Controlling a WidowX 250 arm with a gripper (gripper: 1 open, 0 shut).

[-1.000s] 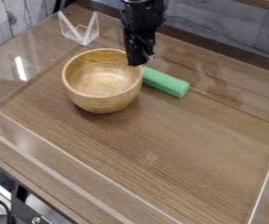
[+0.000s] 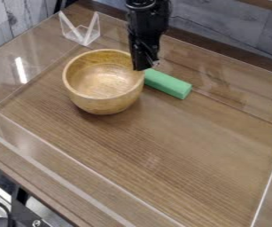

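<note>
My gripper is shut at the back rim of a wooden bowl, on its right side; whether the rim is between the fingers I cannot tell. A green block lies on the wooden table just right of the bowl, below and right of the gripper.
The table is clear in front and to the right. Clear plastic racks or brackets stand at the back left and left edge. A grey wall runs along the back, and a dark gap with cables is at the lower left.
My gripper has moved slightly down. The bowl and the green block look unmoved.
</note>
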